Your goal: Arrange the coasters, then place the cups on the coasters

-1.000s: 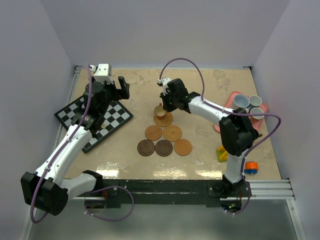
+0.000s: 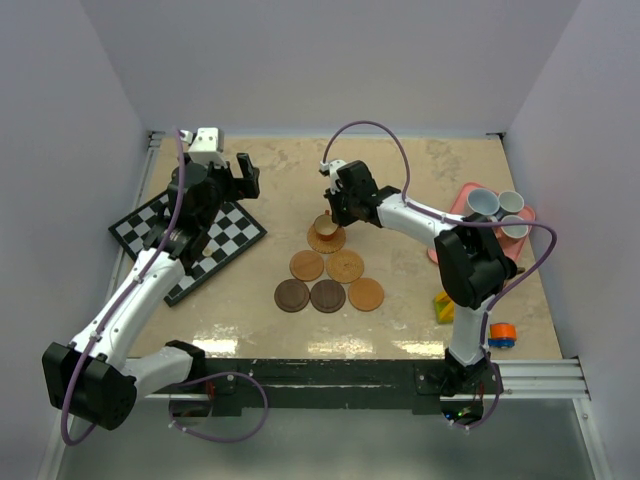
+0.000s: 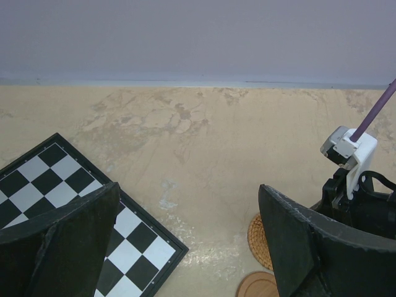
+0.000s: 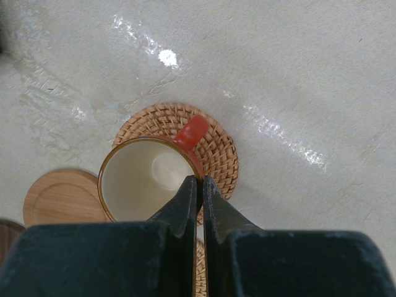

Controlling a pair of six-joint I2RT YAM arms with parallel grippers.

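Observation:
The cup [image 4: 139, 179], pale inside with a dark rim and a red-brown handle, is over the round woven coaster [image 4: 219, 154]. Whether its base touches the coaster cannot be told. In the right wrist view, my right gripper has its fingers closed together at the cup's rim, nearly hiding where they meet it. From above, the cup [image 2: 325, 228] covers much of the coaster [image 2: 326, 243], with the right gripper [image 2: 334, 213] at its upper right edge. My left gripper is open and empty, well to the left of the cup.
More coasters, wooden [image 2: 307, 265], woven [image 2: 345, 266] and dark [image 2: 292, 295], lie just in front. A checkerboard [image 2: 225, 240] is under the left arm. At right stand a pink tray [image 2: 465, 196] with several cups, a yellow object [image 2: 443, 308] and an orange-blue one [image 2: 502, 335].
Over the last second the cup and my right gripper shifted together slightly right and toward the front. The left arm stayed still.

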